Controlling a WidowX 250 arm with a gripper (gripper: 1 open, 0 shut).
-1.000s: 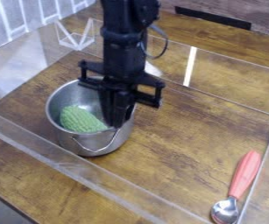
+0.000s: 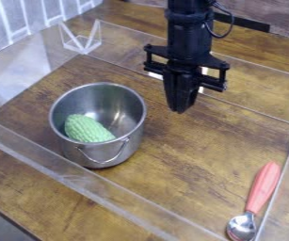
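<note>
The black gripper (image 2: 182, 100) hangs above the wooden surface at upper centre, behind and right of a steel pot; it is shut, with nothing visible between its fingers. The pot (image 2: 121, 110) stands at left with its wire handle down at the front. Inside it lies a green, bumpy oblong vegetable (image 2: 88, 129). A scoop with a pink handle (image 2: 263, 185) and a metal head lies at the lower right, well apart from the gripper.
Clear low walls (image 2: 110, 192) enclose the work area. The wooden surface (image 2: 184, 165) between pot and scoop is bare. A white slatted structure stands at the back left.
The gripper has moved from over the pot back and to the right, away from it. The pot, vegetable and scoop look unmoved.
</note>
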